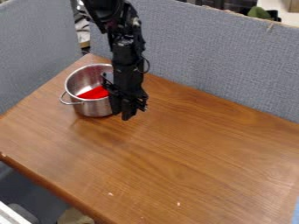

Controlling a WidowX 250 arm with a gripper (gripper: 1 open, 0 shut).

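A steel pot [84, 105] with wire handles stands on the wooden table [187, 162] at the back left, with something red [93, 92] inside. My black gripper [126, 105] hangs at the pot's right side, partly over it; whether its fingers are open or shut is hard to make out against the dark body.
The middle, right and front of the table are bare wood. Grey padded walls [216, 52] rise along the back and left edges.
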